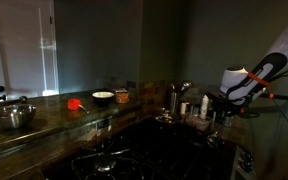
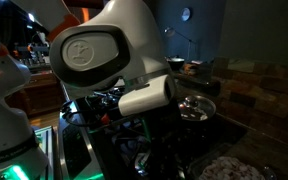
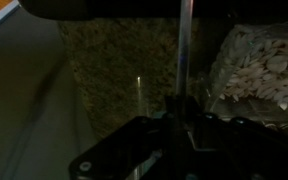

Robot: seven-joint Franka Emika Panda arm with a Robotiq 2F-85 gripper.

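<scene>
In the wrist view my gripper is shut on a thin, shiny metal handle [image 3: 185,45], which runs from between the fingers up to the top edge. What the handle belongs to is not clear. Below lies a speckled brown countertop [image 3: 114,65]. Exterior view 1 has the white arm [image 1: 235,82] at the right end of the counter, its fingers lost in the dark. The large white arm body [image 2: 104,60] blocks much of exterior view 2, and the fingertips cannot be made out there.
A clear container of pale pieces [image 3: 269,65] stands close on the gripper's right. Beside the arm are a white bottle [image 1: 204,107] and upright utensils [image 1: 180,92]. A dark stovetop [image 1: 159,145] fills the middle. A metal bowl [image 1: 12,116] and red cup [image 1: 74,104] sit far left.
</scene>
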